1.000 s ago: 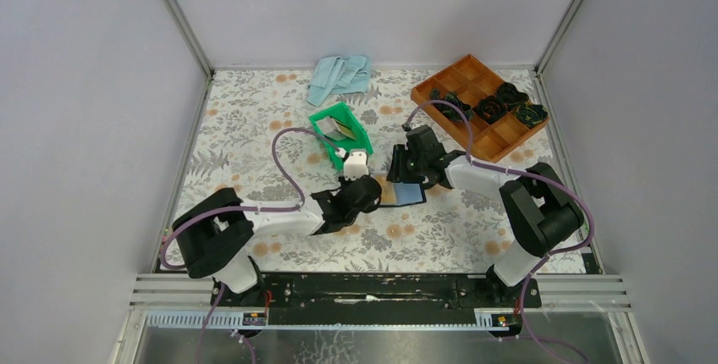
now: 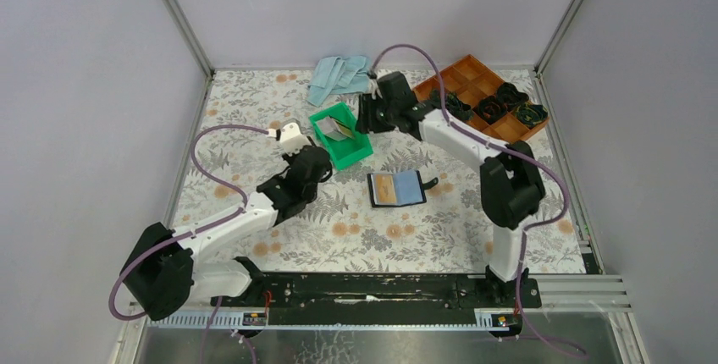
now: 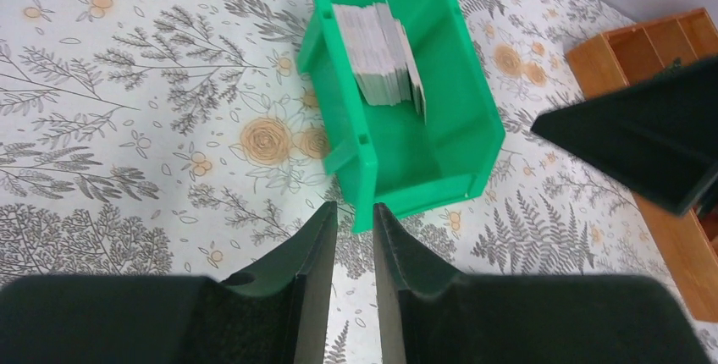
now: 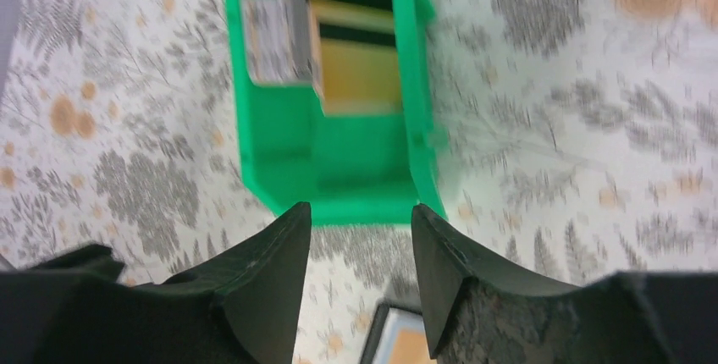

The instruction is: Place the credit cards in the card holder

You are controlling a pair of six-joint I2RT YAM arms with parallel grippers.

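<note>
In the left wrist view several cards point(image 3: 374, 52) stand on edge inside the green box point(image 3: 343, 97). The right wrist view shows gold and black cards point(image 4: 360, 68) at one end of it. The open card holder point(image 2: 398, 188), black-edged with a tan card on its left side and a blue right side, lies flat on the table. My left gripper is part open with nothing between its fingers, near the box's left side. My right gripper, also part open and empty, is above the box's right side.
A wooden compartment tray point(image 2: 483, 97) holding dark coiled bundles point(image 2: 491, 110) stands at the back right. A light blue cloth point(image 2: 339, 76) lies behind the green box. The patterned table point(image 2: 339, 250) is clear in front of the card holder.
The left arm has swung left, away from the card holder. My right gripper has moved up and left from over the holder to the green box. The holder and box have stayed put.
</note>
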